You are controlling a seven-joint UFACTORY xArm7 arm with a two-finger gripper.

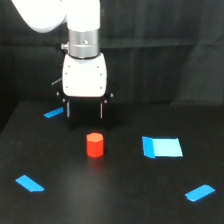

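A small red block (95,145) stands on the black table, left of the middle of the view. My gripper (86,110) hangs above and behind it, pointing down. Its two thin fingers are wide apart, with nothing between them, and they do not touch the block. To the right lies a flat pale blue square (168,147), with a brighter blue strip (148,147) along its left side.
Blue tape marks lie at the front left (29,184), the front right (200,193) and the back left (54,113). Bare table separates the block from the pale square. Dark curtain closes off the back.
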